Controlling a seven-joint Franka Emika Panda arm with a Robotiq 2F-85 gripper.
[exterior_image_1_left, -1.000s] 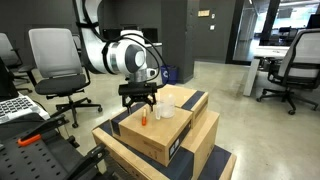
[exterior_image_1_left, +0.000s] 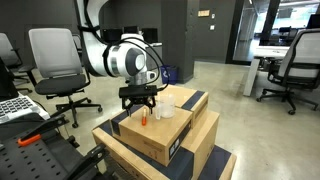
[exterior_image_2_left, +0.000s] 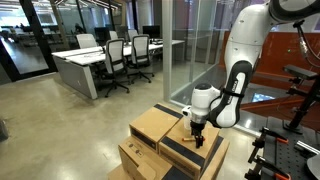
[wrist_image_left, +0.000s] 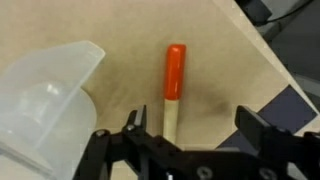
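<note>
A slim stick with a red-orange end and a pale wooden length (wrist_image_left: 174, 85) lies flat on the cardboard box in the wrist view. It runs down the middle of that view, between my gripper's fingers as seen from above. In exterior view 1 its orange part (exterior_image_1_left: 144, 121) shows on the box top. My gripper (exterior_image_1_left: 137, 103) hangs over the box, pointing down and open, holding nothing. To the stick's left in the wrist view is a translucent plastic cup (wrist_image_left: 45, 105).
The cardboard box (exterior_image_1_left: 165, 138) has a dark patch (wrist_image_left: 288, 110) right of the stick. More clear containers (exterior_image_1_left: 165, 103) stand behind the gripper. Other cardboard boxes (exterior_image_1_left: 203, 140) surround this one. Office chairs (exterior_image_1_left: 297, 68) stand farther off.
</note>
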